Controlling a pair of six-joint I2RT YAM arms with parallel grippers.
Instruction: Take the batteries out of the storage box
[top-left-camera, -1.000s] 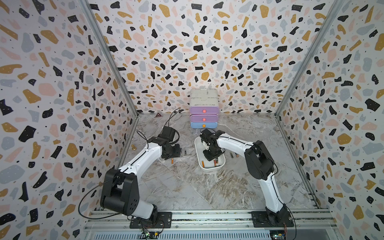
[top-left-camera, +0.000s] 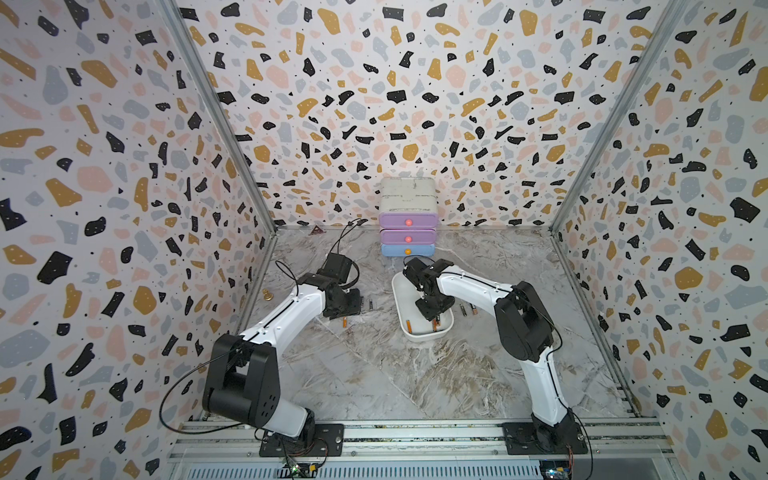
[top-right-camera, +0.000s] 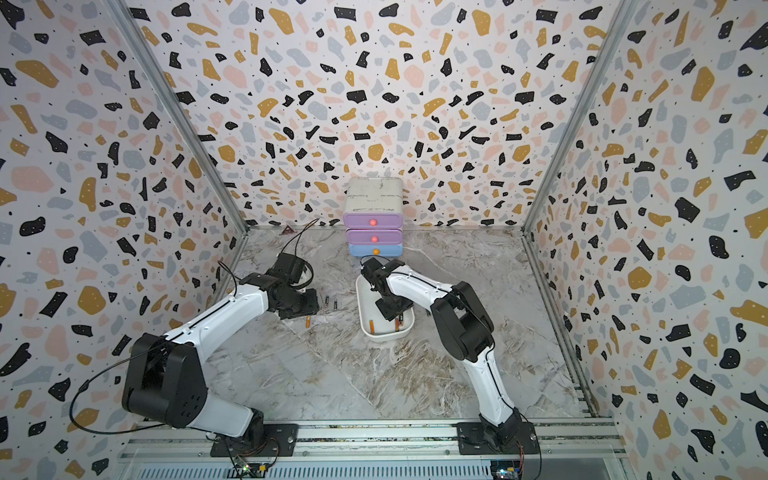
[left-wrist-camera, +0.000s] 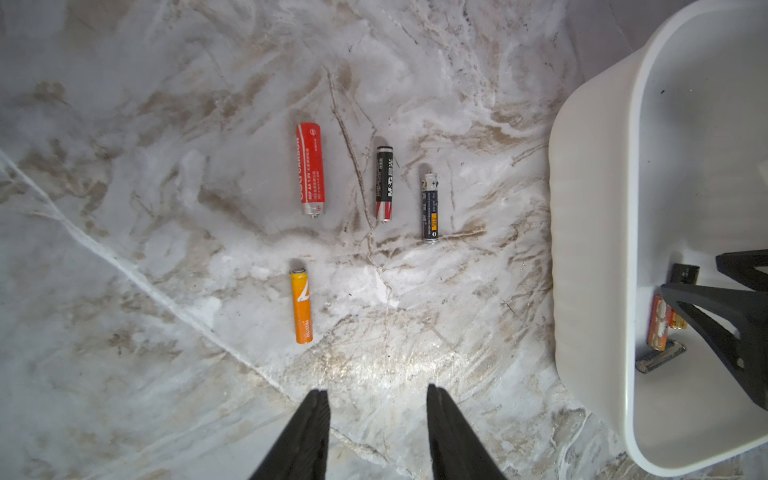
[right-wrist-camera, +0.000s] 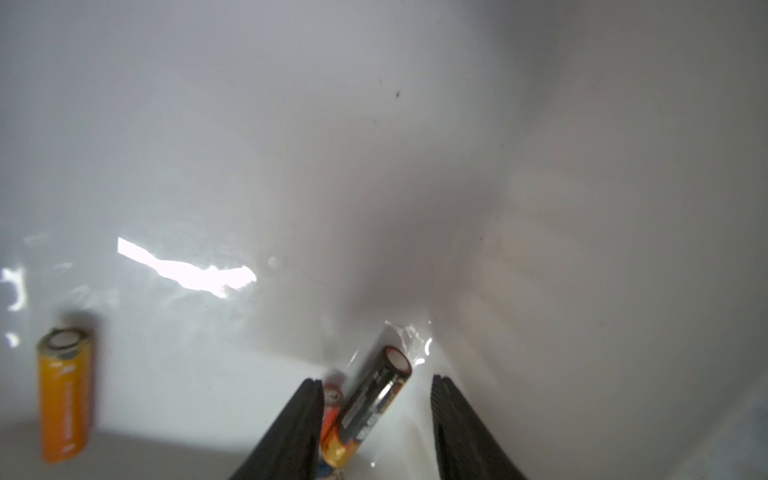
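Note:
In the white storage box (top-left-camera: 426, 336) lie batteries: an orange one (right-wrist-camera: 65, 392) apart and a black-and-copper one (right-wrist-camera: 369, 404) beside a partly hidden red one (right-wrist-camera: 329, 408). My right gripper is inside the box, open around the black-and-copper battery's end, not visibly closed on it. My left gripper is open above the table left of the box, with nothing between its fingers. Below it lie a red battery (left-wrist-camera: 310, 169), black-red (left-wrist-camera: 384, 182), black-silver (left-wrist-camera: 429, 206) and yellow (left-wrist-camera: 301, 306) batteries.
A stack of pastel drawers (top-left-camera: 408, 220) stands at the back behind the box. More batteries lie right of the box. The front middle of the table (top-left-camera: 368, 368) is clear, and patterned walls enclose the sides and back.
The box has shifted slightly to the right. My right gripper has moved a little over the last second within it. The left arm has barely moved.

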